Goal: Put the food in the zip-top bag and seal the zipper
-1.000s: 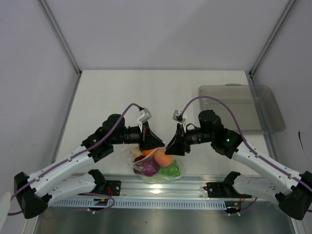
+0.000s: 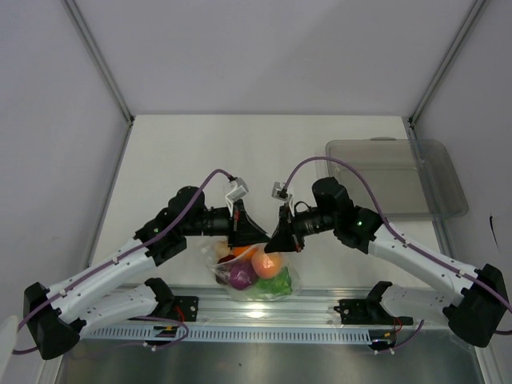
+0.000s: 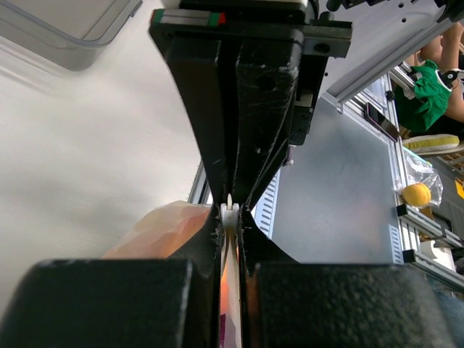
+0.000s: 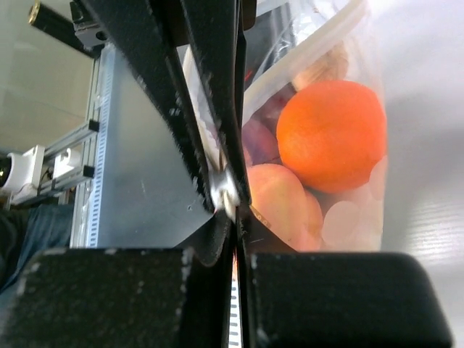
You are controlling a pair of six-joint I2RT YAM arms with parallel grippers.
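Note:
The clear zip top bag (image 2: pixel 294 280) sits near the table's front edge. Inside are an orange (image 4: pixel 332 135), a peach-coloured fruit (image 2: pixel 266 264), a purple item (image 2: pixel 242 275) and something green (image 2: pixel 278 283). My left gripper is shut on the bag's edge at its mouth, and a thin strip of bag runs down between its fingers. Tip to tip with it, my right gripper is shut; no object clearly shows between its fingers. A small pale piece (image 3: pixel 230 210) shows where the two sets of fingertips meet. The bag's mouth rim (image 4: pixel 304 54) looks slack and parted.
A grey lidded container (image 2: pixel 374 180) stands at the back right of the white table. The table's left and middle back are bare. Both arms crowd together above the bag, close to the front rail.
The right gripper has moved left and slightly down, up against the left gripper's tips, and its fingers have closed. The left arm and the bag have stayed nearly still.

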